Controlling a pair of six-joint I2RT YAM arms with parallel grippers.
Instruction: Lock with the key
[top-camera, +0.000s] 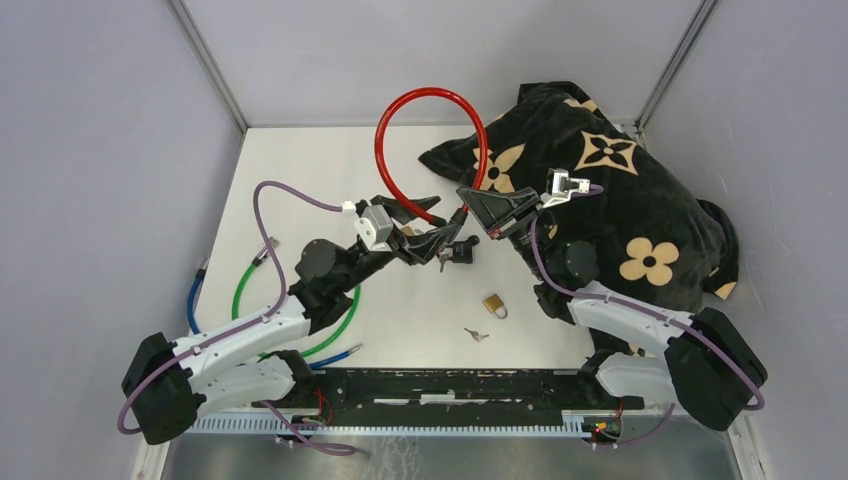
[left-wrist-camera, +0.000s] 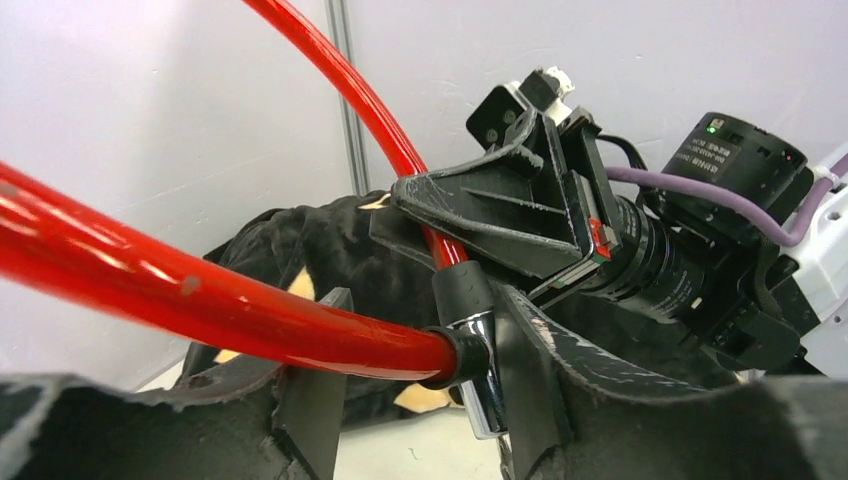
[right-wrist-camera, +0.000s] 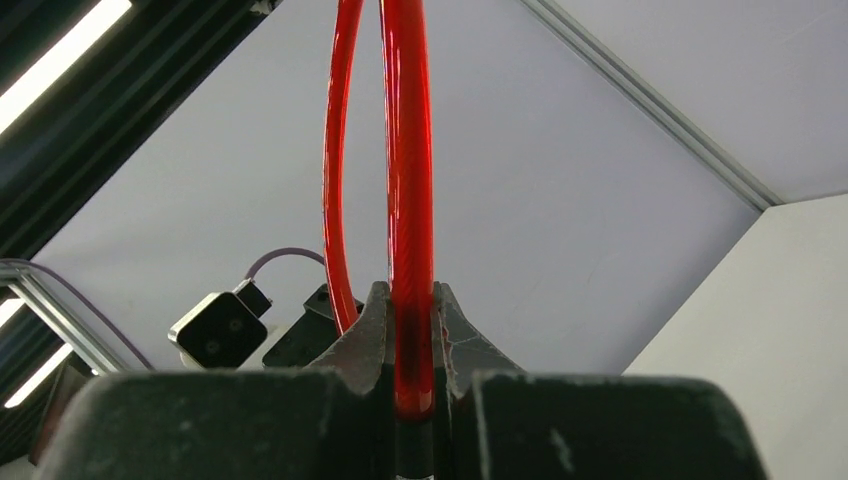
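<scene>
A red cable lock (top-camera: 480, 130) is held up in a loop, its two ends together between the arms. My right gripper (top-camera: 466, 196) is shut on the red cable just above a black collar (left-wrist-camera: 463, 290). Below that collar is the chrome lock barrel (left-wrist-camera: 487, 400), met from the side by the cable's other end (left-wrist-camera: 455, 357). A thin metal piece, likely the key (left-wrist-camera: 505, 458), shows under the barrel. My left gripper is open, its fingers apart on either side of the joined ends; whether they touch the lock I cannot tell.
On the white table lie a brass padlock (top-camera: 495, 305), small loose keys (top-camera: 477, 334), a black lock (top-camera: 461, 250), a green cable (top-camera: 240, 290) and a blue cable (top-camera: 192, 305). A dark patterned blanket (top-camera: 650, 220) covers the right side.
</scene>
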